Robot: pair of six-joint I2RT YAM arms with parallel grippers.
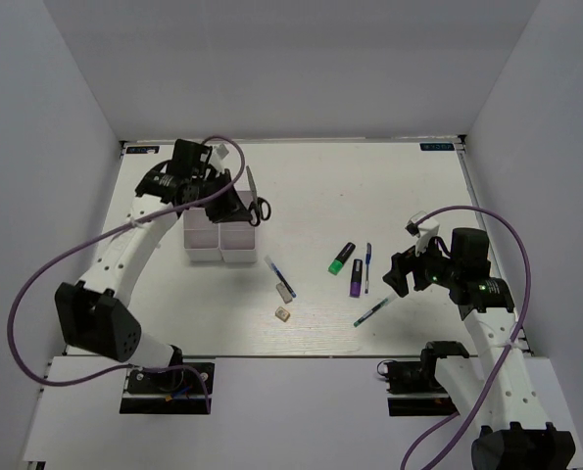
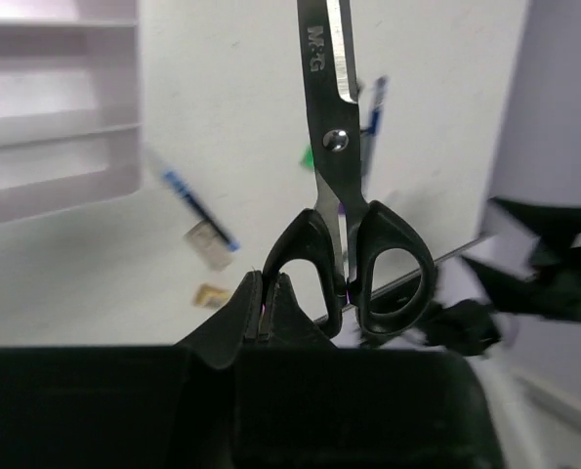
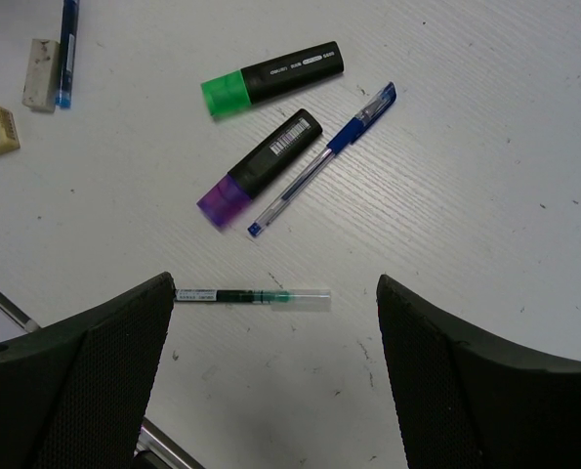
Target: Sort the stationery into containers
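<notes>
Black-handled scissors (image 2: 337, 147) are pinched by one handle loop in my left gripper, which is shut on them. From above, the scissors (image 1: 259, 202) hang over the right edge of the pink container (image 1: 201, 247), partly hidden by the left arm. My right gripper is open and empty, above a green pen (image 3: 241, 296). Beyond that pen lie a purple highlighter (image 3: 261, 167), a green highlighter (image 3: 273, 78) and a blue pen (image 3: 324, 156). Another blue pen (image 1: 280, 277), a grey eraser (image 1: 284, 293) and a small tan eraser (image 1: 283, 314) rest mid-table.
The container has several compartments; the left arm covers much of it. Bare white table (image 1: 350, 186) spreads across the back and right of centre. The table's front edge runs close below the green pen.
</notes>
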